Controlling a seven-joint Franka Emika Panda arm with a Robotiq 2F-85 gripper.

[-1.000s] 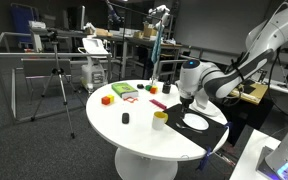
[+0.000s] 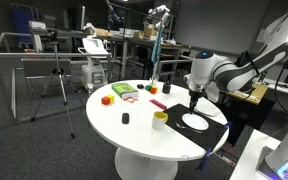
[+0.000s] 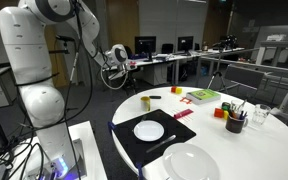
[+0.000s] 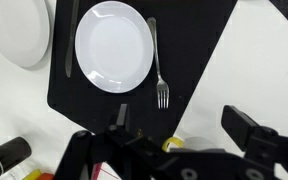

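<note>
Over the set table in exterior view 1, my gripper (image 2: 195, 98) hangs above a white plate (image 2: 195, 122). The wrist view shows my gripper open, its dark fingers wide apart with nothing between them. That plate (image 4: 114, 47) lies on a black mat (image 4: 202, 30). A fork (image 4: 160, 65) rests on one side of it and a knife (image 4: 72, 38) on the other. Beyond the knife is a second white plate (image 4: 17, 28). A yellow mug (image 2: 159, 121) stands just off the mat; my gripper's body hides most of it in the wrist view.
A black pen cup (image 3: 235, 123) and a clear glass (image 3: 262, 113) stand together. A green book (image 3: 205, 96), a pink strip and small coloured blocks (image 2: 108, 99) lie about the white round table (image 2: 109, 123). The table is bare near a dark cup (image 2: 126, 118).
In exterior view 1 my arm and gripper have shifted slightly to the right. The table's things look unmoved.
</note>
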